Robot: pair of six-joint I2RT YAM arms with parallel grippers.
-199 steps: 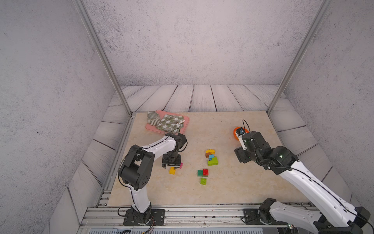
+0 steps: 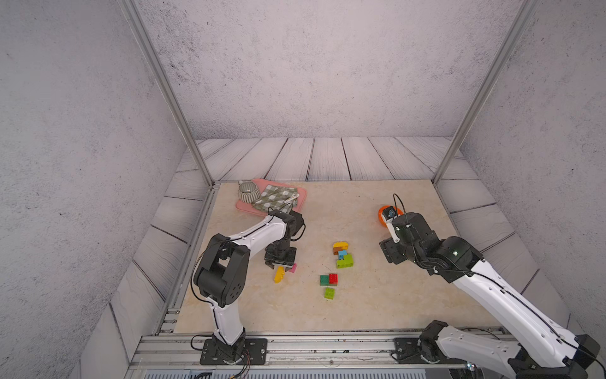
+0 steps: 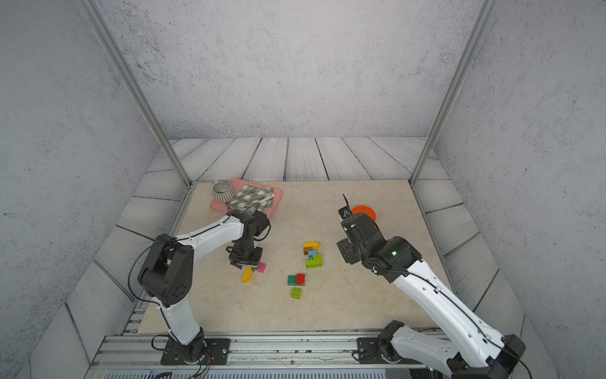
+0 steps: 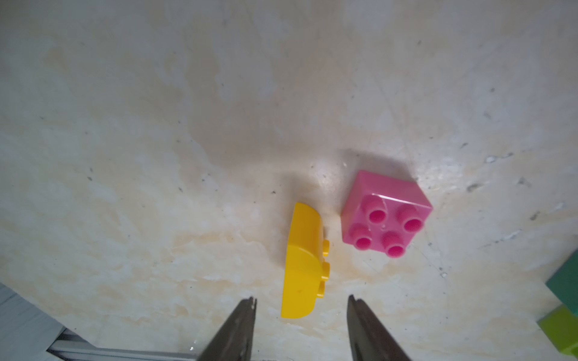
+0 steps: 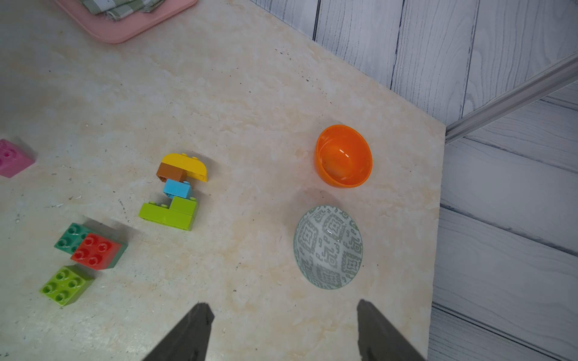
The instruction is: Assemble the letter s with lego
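Note:
My left gripper is open just above a yellow curved brick (image 4: 299, 264), which lies on its side beside a pink 2x2 brick (image 4: 391, 198), with nothing held. At the centre stands a group of yellow (image 5: 186, 162), brown (image 5: 170, 173), blue (image 5: 177, 189) and lime (image 5: 157, 213) bricks. Nearer the front are a longer green (image 5: 71, 237) brick with a red (image 5: 95, 252) brick on top, and a separate lime brick (image 5: 65, 285). My right gripper stands open over empty table at the right.
A pink tray (image 2: 246, 210) with a checked cloth and striped pot is at the back left. An orange bowl (image 5: 343, 153) and a grey patterned round object (image 5: 328, 246) sit at the right. The middle back and front right of the table (image 3: 353, 303) are clear.
My left gripper has shifted slightly back and right, uncovering more of the yellow brick. The right arm is still.

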